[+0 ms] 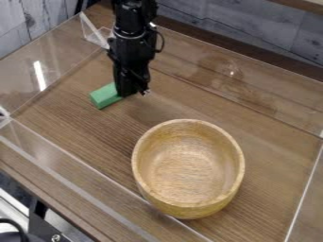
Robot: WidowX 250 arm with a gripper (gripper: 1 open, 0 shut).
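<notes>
A small green block (109, 98) lies on the wooden table, left of centre. The dark robot gripper (136, 85) hangs from the top of the view just to the right of the block, at its upper end. It looks shut, with nothing visible between its fingers; whether it touches the block is hard to tell.
A large tan bowl (188, 164) stands at the lower middle right. The table is clear to the right, behind the bowl and at the left. Walls edge the table at the top right, and some cables show beyond the table's lower-left edge.
</notes>
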